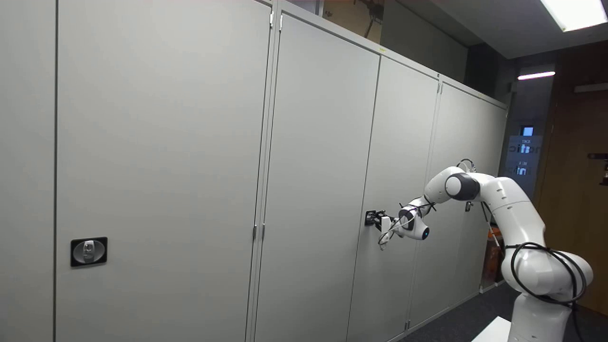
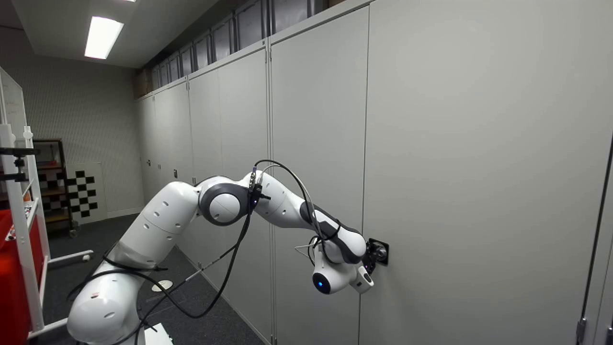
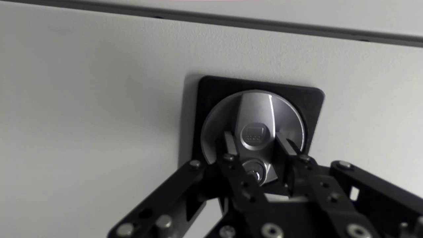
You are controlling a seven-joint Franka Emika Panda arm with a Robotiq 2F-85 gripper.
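Observation:
A silver latch handle [image 3: 255, 115] sits in a round recess within a square black plate [image 3: 259, 82] on a grey cabinet door [image 3: 99, 119]. My gripper is shut on this handle, one finger on each side of it. A keyhole shows on the handle's lower part, partly between the fingers. From the side, my gripper [image 1: 379, 219] reaches the black plate near the door's edge. In the second exterior view the plate [image 2: 385, 253] shows just past my hand, and the fingers are mostly hidden. The door stands closed, level with its neighbour.
The row of grey cabinets forms a flat wall along the arm. Another latch [image 1: 89, 251] is on a door at the left in the first exterior view. A white frame on feet [image 2: 26, 230] stands behind the arm. Cables [image 2: 218, 299] hang loosely from the arm.

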